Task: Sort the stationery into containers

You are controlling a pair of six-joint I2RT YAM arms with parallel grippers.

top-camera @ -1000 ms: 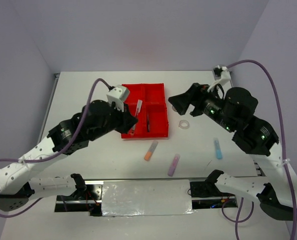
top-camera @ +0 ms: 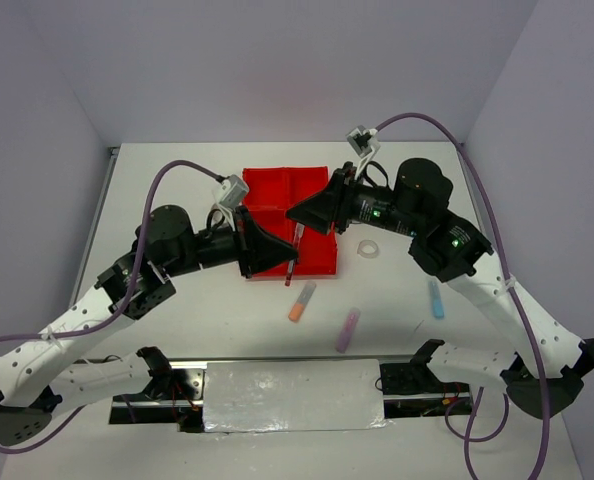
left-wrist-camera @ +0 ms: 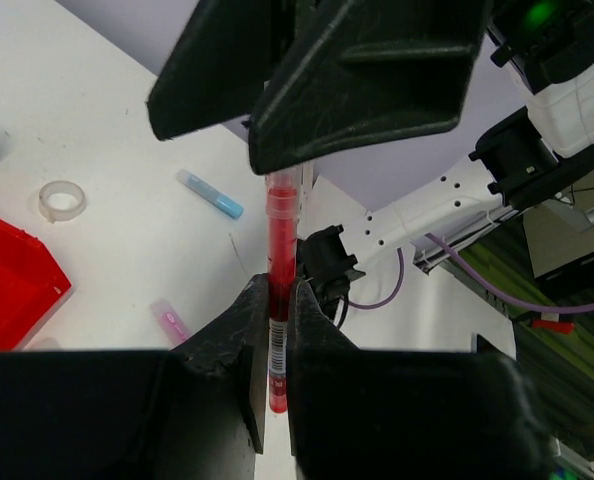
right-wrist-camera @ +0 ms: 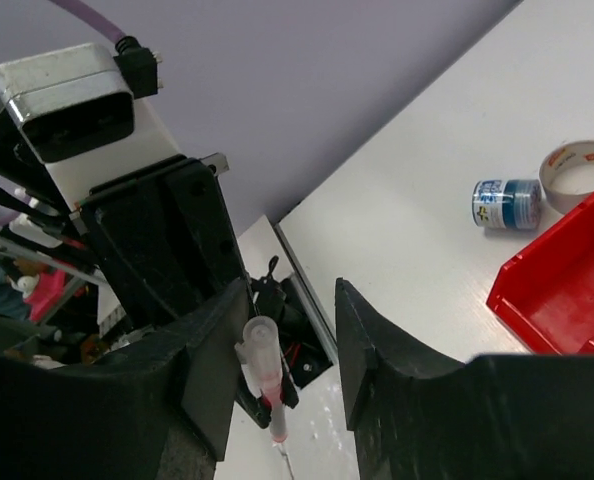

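A red tube with a clear cap [left-wrist-camera: 281, 255] is held upright-tilted in the air by my left gripper, which is shut on it around its middle. In the top view this tube [top-camera: 293, 264] hangs over the front of the red divided container [top-camera: 319, 263]. My right gripper is partly open, its fingers [right-wrist-camera: 353, 350] on either side of the tube's capped end [right-wrist-camera: 263, 345]. The cap lies nearer one finger, and whether it touches cannot be told. On the table lie an orange tube [top-camera: 302, 300], a purple tube [top-camera: 348, 330] and a blue tube [top-camera: 436, 298].
A clear tape roll [top-camera: 368, 248] lies right of the container. Beside the red container, the right wrist view shows a blue-labelled jar [right-wrist-camera: 507, 204] and a beige tape roll [right-wrist-camera: 579, 168]. Both arms cover part of the container. The table's front left is clear.
Both grippers have come together over the container, the left carrying the tube rightward, the right moving left.
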